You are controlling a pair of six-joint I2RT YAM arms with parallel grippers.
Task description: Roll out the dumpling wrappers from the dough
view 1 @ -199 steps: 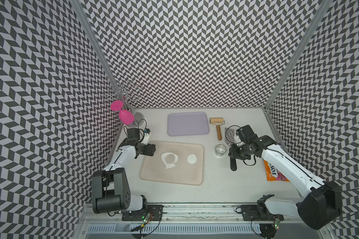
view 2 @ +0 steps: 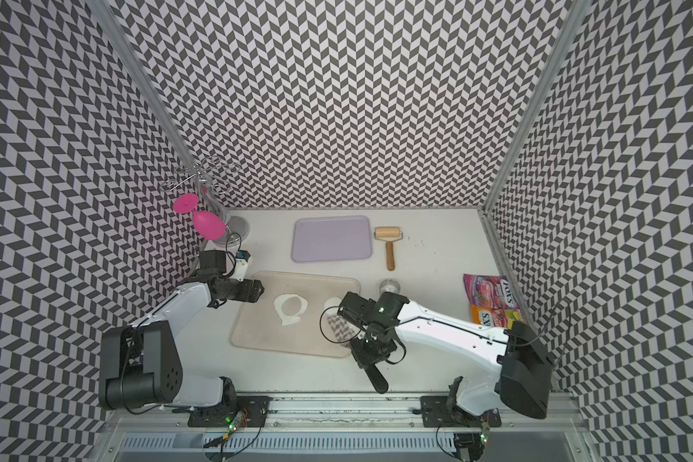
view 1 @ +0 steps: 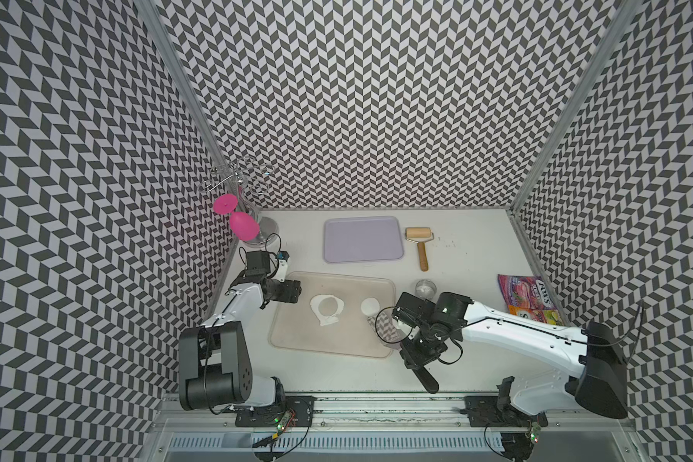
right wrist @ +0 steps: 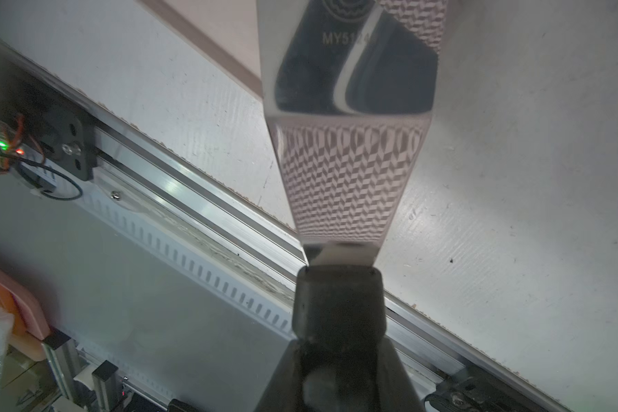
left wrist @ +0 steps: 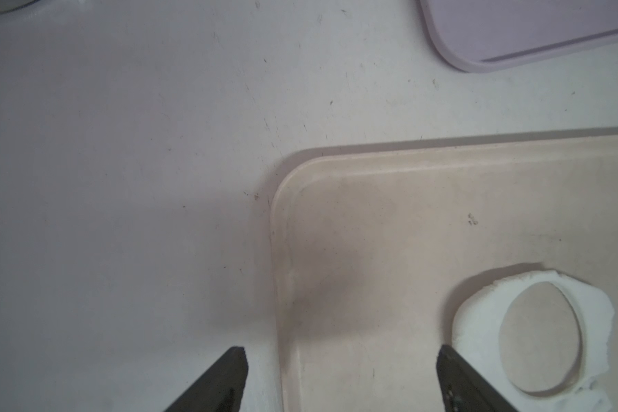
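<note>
My right gripper is shut on the black handle (view 1: 426, 380) of a metal spatula, whose shiny blade (right wrist: 350, 75) reaches over the right edge of the beige tray (view 1: 285, 338). A white round dough disc (view 1: 370, 306) lies flat on that tray, close to the blade's far side. Left of it rests a ring of leftover dough (left wrist: 475, 336) with a round hole and a small tail. My left gripper is open and empty above the tray's left edge. A wooden roller (view 1: 419, 232) with a brown handle lies at the back.
Behind the beige tray sits an empty lilac tray (view 1: 362, 240). A round metal cutter (view 1: 425, 288) stands just beyond my right arm. Candy bags (view 1: 527, 291) lie at right, and a metal stand with pink utensils (view 1: 243, 226) is at back left.
My right arm has carried the spatula left and toward the front, from beside the cutter to the tray's right edge. The left arm has barely moved.
</note>
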